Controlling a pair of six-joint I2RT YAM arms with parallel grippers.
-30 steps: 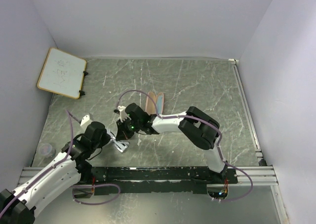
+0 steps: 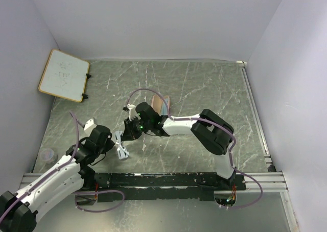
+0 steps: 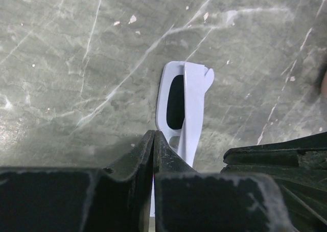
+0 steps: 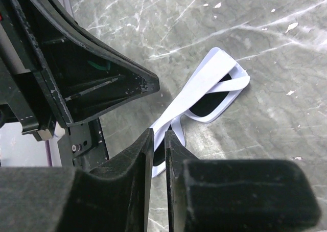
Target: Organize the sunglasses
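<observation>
White-framed sunglasses (image 2: 122,152) with dark lenses lie on the table between the two arms. Their white temples cross over the lenses in the right wrist view. My left gripper is low beside them, its fingertips seeming close together; whether it is fully shut is unclear from this angle, and nothing is seen held. The left wrist view has part of the sunglasses (image 3: 185,107) just beyond those tips. Close above the frame, my right gripper has a narrow gap between its fingers, with part of the sunglasses (image 4: 196,91) visible past them. Its fingers hide some of the frame.
Behind the right gripper, a case-like holder with brown and blue sections (image 2: 165,107) is partly covered by the arm. A whiteboard (image 2: 64,75) leans at the far left, and a clear round container (image 2: 48,156) stands at the left edge. The right of the table is clear.
Compared with a second ago, my right gripper has shifted slightly right and away from the front edge. The sunglasses' outline is narrower, with the part that stuck out rightward drawn in. The left gripper barely moved.
</observation>
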